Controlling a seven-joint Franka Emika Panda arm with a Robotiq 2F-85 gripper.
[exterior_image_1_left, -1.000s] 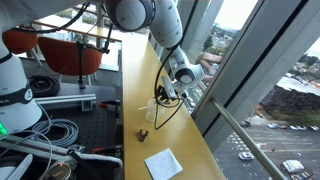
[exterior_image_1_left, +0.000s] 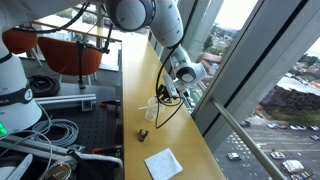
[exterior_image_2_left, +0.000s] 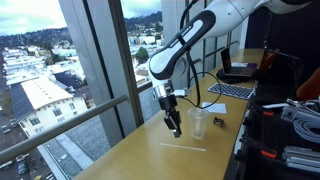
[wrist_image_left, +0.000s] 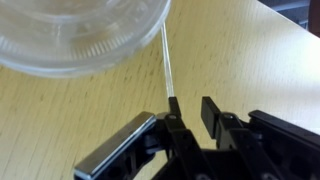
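Observation:
A clear plastic cup (exterior_image_2_left: 198, 123) stands upright on the wooden table. A thin white stick (exterior_image_2_left: 183, 148) lies flat in front of it. My gripper (exterior_image_2_left: 175, 131) hangs over the table beside the cup, pointing down, open and empty. In the wrist view the cup's rounded edge (wrist_image_left: 100, 60) fills the upper left, and the stick (wrist_image_left: 168, 72) runs from beneath it toward the gap between my dark fingers. Exterior view 1 shows the cup (exterior_image_1_left: 152, 108) left of the gripper, with the stick mostly too small to make out.
A small dark object (exterior_image_1_left: 142, 135) sits on the table near the cup, and a white sheet of paper (exterior_image_1_left: 163, 164) lies farther along. Tall windows with a metal frame (exterior_image_2_left: 150, 60) border one side. Bare table (exterior_image_2_left: 110, 155) surrounds the stick.
Compared with a second ago, my arm has shifted slightly, with the gripper a little farther from the cup. The cup, dark object and paper stay where they were.

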